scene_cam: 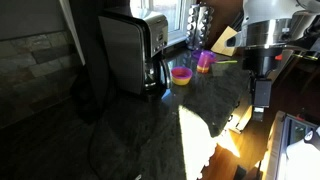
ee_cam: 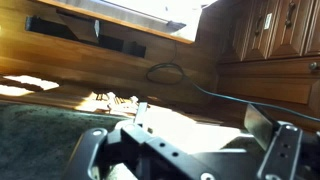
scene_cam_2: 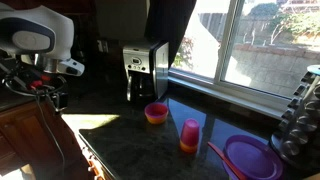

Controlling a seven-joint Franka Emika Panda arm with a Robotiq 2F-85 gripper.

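My gripper is open, with nothing visible between its fingers. In the first exterior view the gripper [scene_cam: 262, 98] hangs at the right, near the counter's edge and away from the dishes. A pink bowl [scene_cam: 181, 75] with a yellowish lower part sits on the dark counter by the coffee maker [scene_cam: 140, 50]. Next to the bowl is a pink and orange cup [scene_cam: 205, 61]. The second exterior view shows the bowl [scene_cam_2: 156, 112], the cup [scene_cam_2: 189, 134] and a purple plate [scene_cam_2: 252, 158] at the right. Along the plate's near edge lies a red utensil [scene_cam_2: 222, 156].
A spice rack [scene_cam_2: 297, 130] stands at the far right, under the window. The counter [scene_cam: 135, 140] is bare in front of the coffee maker. Below the wrist are a wooden floor [ee_cam: 110, 65], a dark cable [ee_cam: 225, 97] and wooden cabinets [ee_cam: 270, 50]. Bright sunlight patches the counter.
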